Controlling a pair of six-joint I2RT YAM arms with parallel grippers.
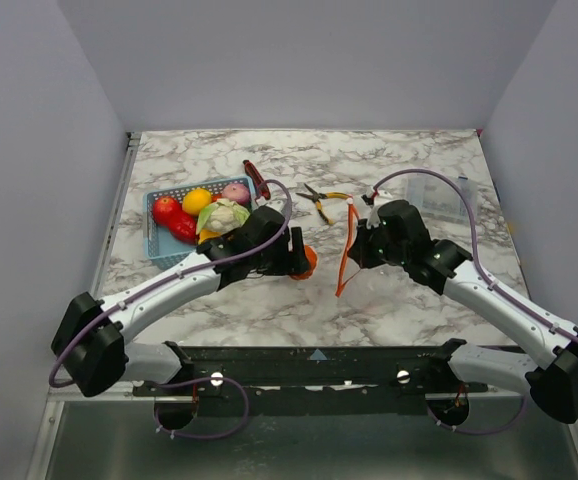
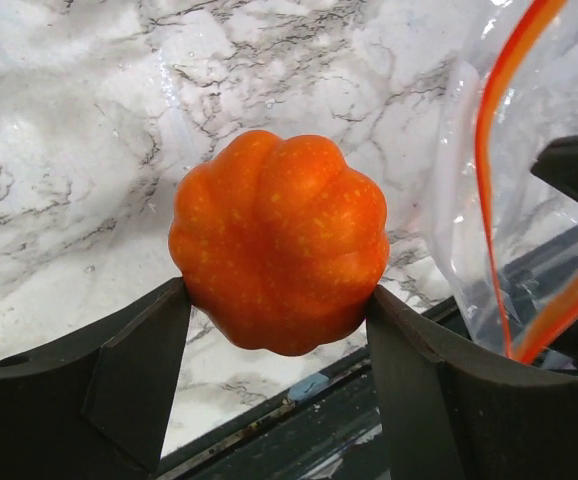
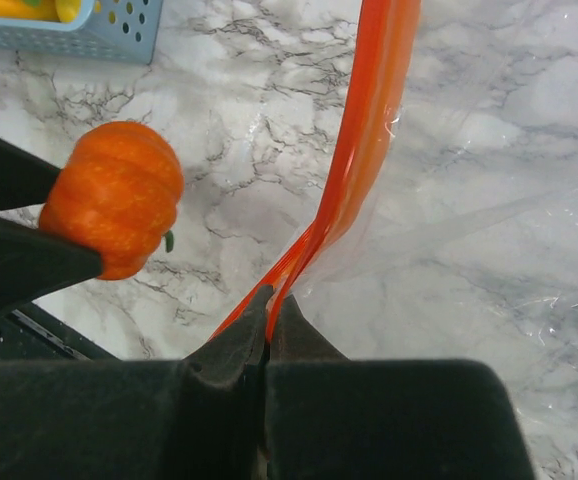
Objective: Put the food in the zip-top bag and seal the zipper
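A small orange pumpkin (image 2: 279, 235) is pinched between the tips of my left gripper, over the marble table. It also shows at the left of the right wrist view. Just right of it in the top view, the clear zip top bag (image 3: 469, 240) hangs from my right gripper, whose fingers are shut on its orange zipper edge (image 3: 354, 130). A gap separates pumpkin and bag; the pumpkin is outside. The bag's mouth looks narrow in the top view, and its clear body is hard to make out against the marble.
A blue basket (image 1: 159, 240) of produce, including a cauliflower (image 1: 224, 216), stands on the left. Behind the grippers lie yellow-handled pliers (image 1: 321, 200) and a dark red item (image 1: 256, 178). A clear container (image 1: 439, 195) is at the back right. The front table is clear.
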